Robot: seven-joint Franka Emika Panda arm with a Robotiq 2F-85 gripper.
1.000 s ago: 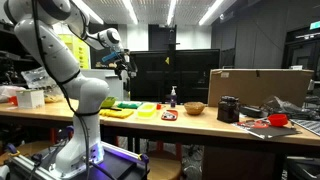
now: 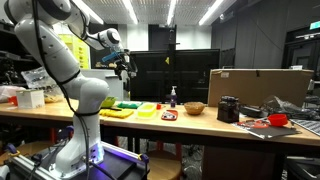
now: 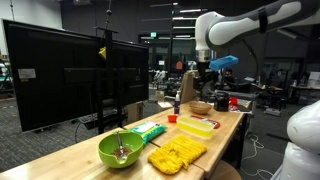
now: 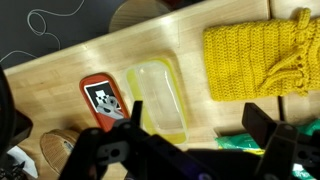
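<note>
High above the table hangs my gripper, its fingers (image 4: 262, 124) spread wide and empty in the wrist view. Below it lie a yellow-rimmed clear tray (image 4: 157, 95), a red tray with a black-and-white picture (image 4: 103, 97), and a folded yellow knitted cloth (image 4: 240, 65). The cloth also shows in exterior view 2 near a green bowl (image 3: 121, 149) with something inside it. A green and white packet (image 3: 147, 131) lies behind the cloth there. None of these touches the gripper.
A brown basket (image 2: 192, 108), a black appliance (image 2: 228, 109) and a large cardboard box (image 2: 260, 88) stand farther right on the table. A pump bottle (image 2: 173, 97) is behind the trays. Bare wood (image 4: 190, 40) shows between tray and cloth.
</note>
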